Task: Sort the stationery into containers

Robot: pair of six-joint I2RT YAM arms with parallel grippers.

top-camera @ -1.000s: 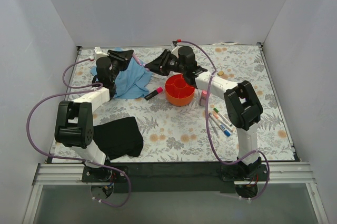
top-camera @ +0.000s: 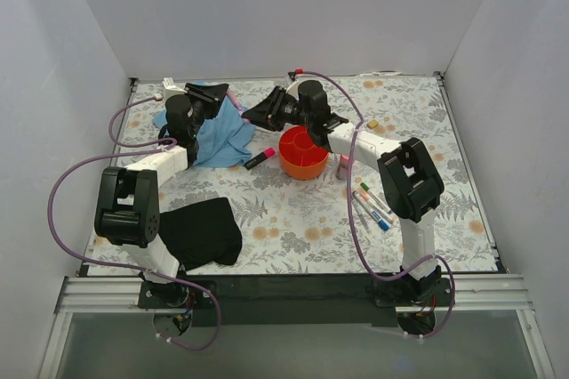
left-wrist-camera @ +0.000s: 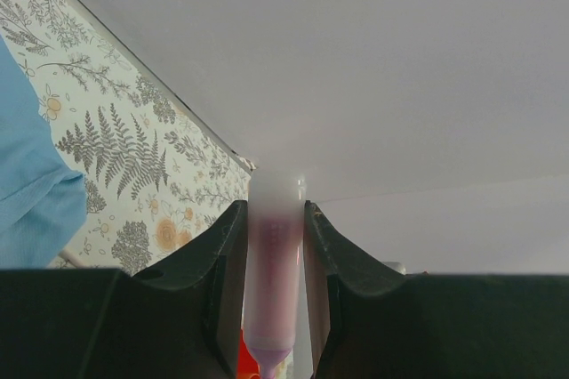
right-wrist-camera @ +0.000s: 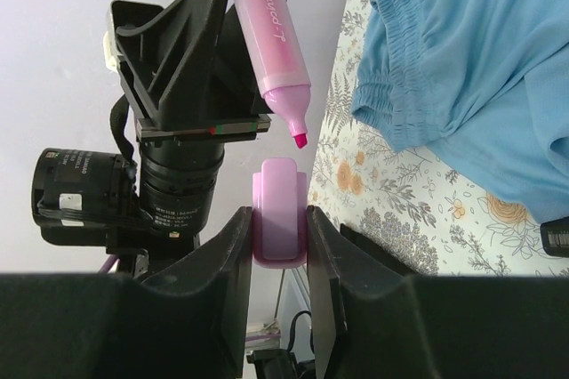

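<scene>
A pink marker [right-wrist-camera: 270, 36] is held by my left gripper, its fingers closed around the barrel. The bare tip points toward my right gripper in the right wrist view. Between the right fingertips sits a pink cap [right-wrist-camera: 280, 210], apart from the marker tip, with a finger against each side. From above, both grippers meet over the blue cloth's edge, the marker [top-camera: 234, 100] spanning much of the gap. A round orange container [top-camera: 303, 171] with red compartments stands below the right arm. A dark marker with a pink end [top-camera: 260, 158] lies beside it.
Several pens [top-camera: 373, 207] lie at the right, near a pink object [top-camera: 343, 166] partly hidden by the arm. A small yellow block [top-camera: 373, 124] is farther back. Blue cloth [top-camera: 222, 143] and black cloth [top-camera: 202, 232] cover the left side. The table's front middle is clear.
The left arm has shifted slightly to the right. My right gripper moved a little to the left. The items on the table have stayed put.
</scene>
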